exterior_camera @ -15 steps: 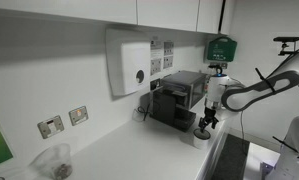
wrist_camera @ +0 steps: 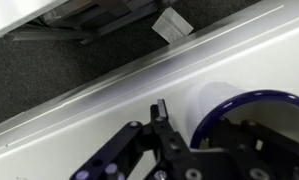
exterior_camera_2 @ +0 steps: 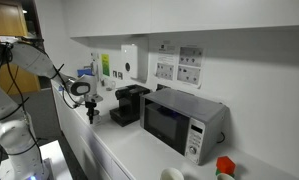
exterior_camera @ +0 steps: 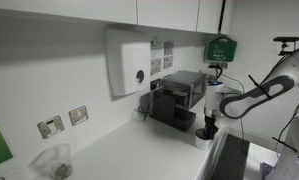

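Note:
A white round container with a dark blue rim (wrist_camera: 251,96) fills the lower right of the wrist view. In the first exterior view the white container (exterior_camera: 201,142) stands near the counter's front edge, below the arm. My gripper is at its near rim, one finger (wrist_camera: 160,112) outside the wall and the other over the container's opening. The fingers are apart, with the rim between them; whether they touch it cannot be made out. The second exterior view shows the gripper (exterior_camera_2: 92,112) small, at the counter's far left end.
A black coffee machine (exterior_camera: 172,106) stands close behind the container, with a microwave (exterior_camera_2: 176,123) further along. A clear container (exterior_camera: 56,162) sits at the counter's other end. Open white counter (exterior_camera: 129,148) lies between. In the wrist view the counter edge drops to dark floor (wrist_camera: 49,75).
The arm's wrist has come lower and slightly left over the container in the first exterior view. The container appears to stay where it was.

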